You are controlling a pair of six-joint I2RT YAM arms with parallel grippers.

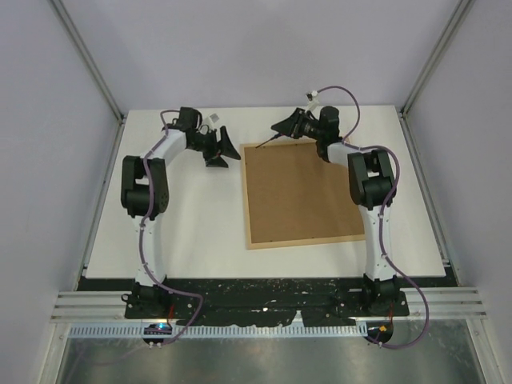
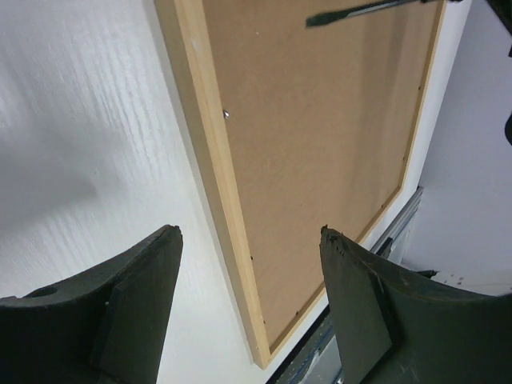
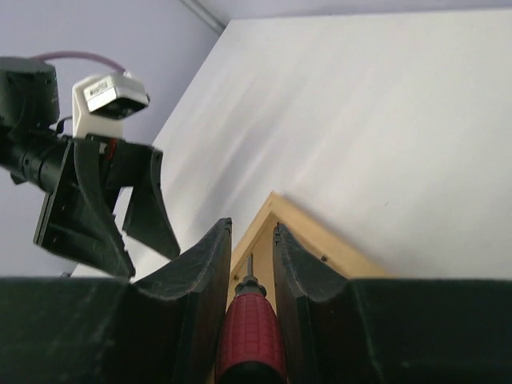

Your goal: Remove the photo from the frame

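Note:
The picture frame lies back side up, its pale wooden rim [image 1: 247, 204] around a brown backing board [image 1: 300, 200]. A screwdriver with a red and black handle [image 3: 250, 328] is held in my right gripper [image 1: 277, 129], which is shut on it. Its thin dark shaft [image 2: 352, 14] points down and left toward the frame's back left corner; whether the tip touches anything cannot be told. My left gripper [image 1: 227, 160] stands open just left of the frame's left side, nothing between its fingers. A small metal pin [image 2: 226, 114] shows at the rim's inner edge.
White table [image 1: 184, 232] is clear to the left of the frame. Grey walls [image 1: 256, 52] enclose the workspace. In the right wrist view, a dark spot [image 3: 323, 258] marks the rim's inner side near the corner.

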